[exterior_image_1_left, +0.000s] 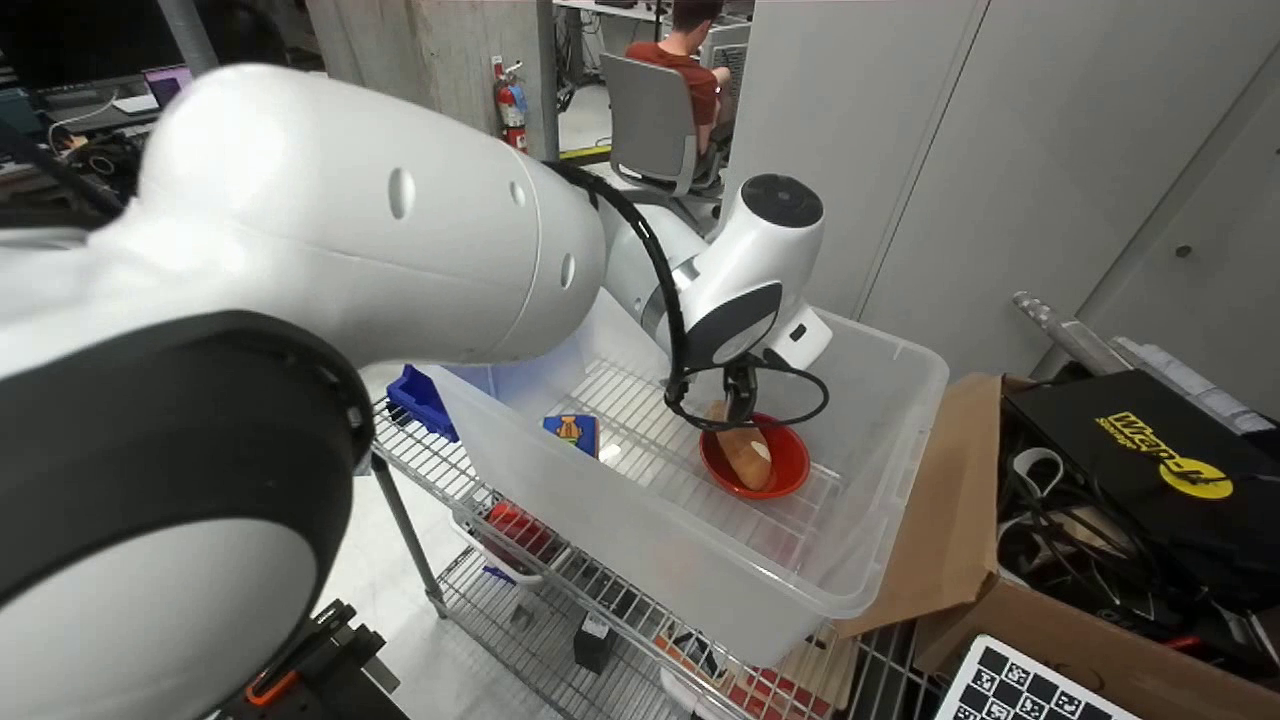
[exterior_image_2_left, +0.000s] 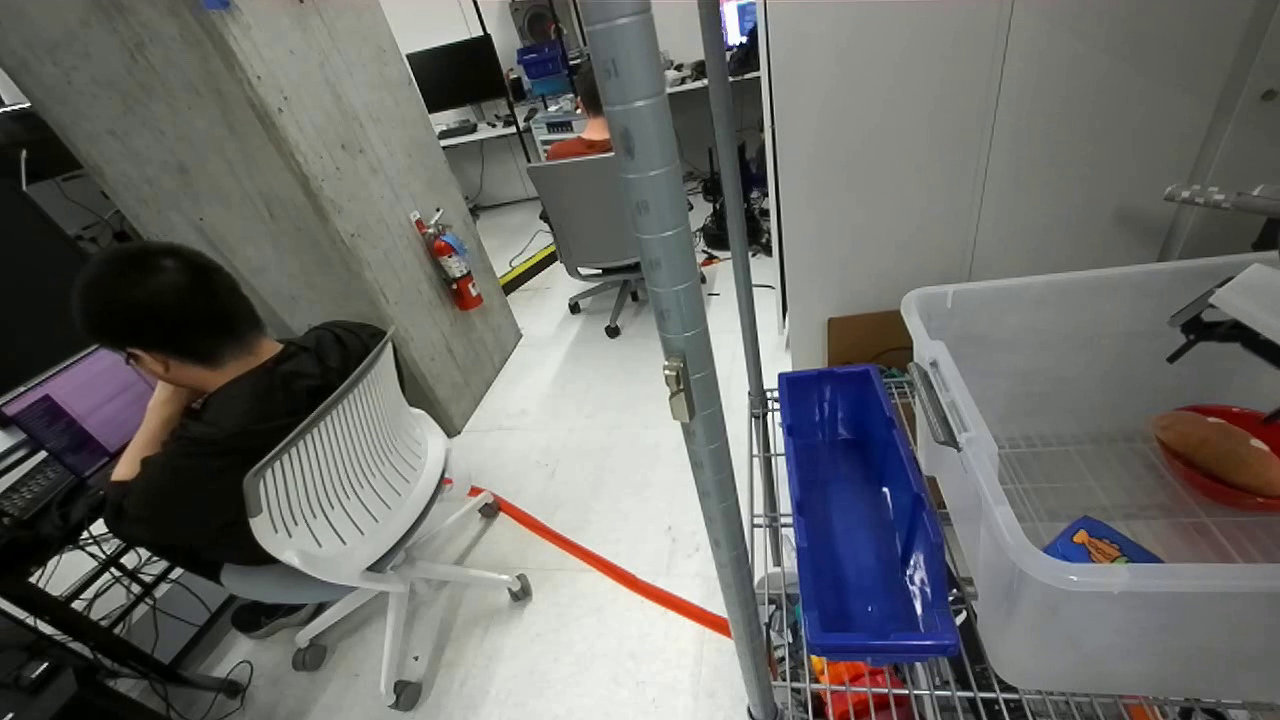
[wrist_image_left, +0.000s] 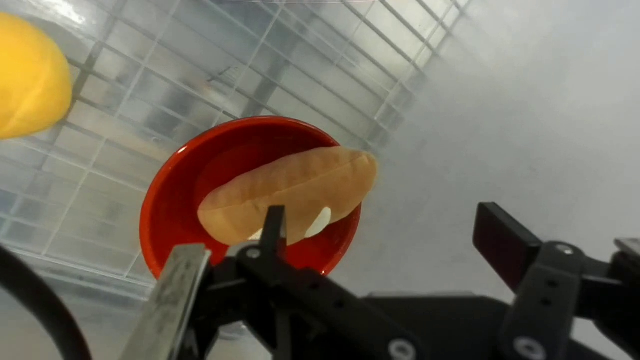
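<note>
A tan bread-like toy (wrist_image_left: 294, 192) with white marks rests tilted in a red bowl (wrist_image_left: 168, 204), one end over the rim. The bowl stands on the floor of a clear plastic bin (exterior_image_1_left: 888, 444), also seen in exterior view 2. My gripper is open above the bowl's edge, its left finger overlapping the bread in the wrist view and its right finger (wrist_image_left: 504, 246) off to the side. Nothing is between the fingers. In exterior view 1 the gripper (exterior_image_1_left: 740, 396) hangs inside the bin and partly hides the bread.
A yellow rounded object (wrist_image_left: 30, 78) lies beside the bowl in the wrist view. A blue packet (exterior_image_2_left: 1098, 542) is on the bin floor. Outside stand a blue tray (exterior_image_2_left: 864, 516) and a cardboard box (exterior_image_1_left: 948, 504) with cables. High bin walls surround the gripper.
</note>
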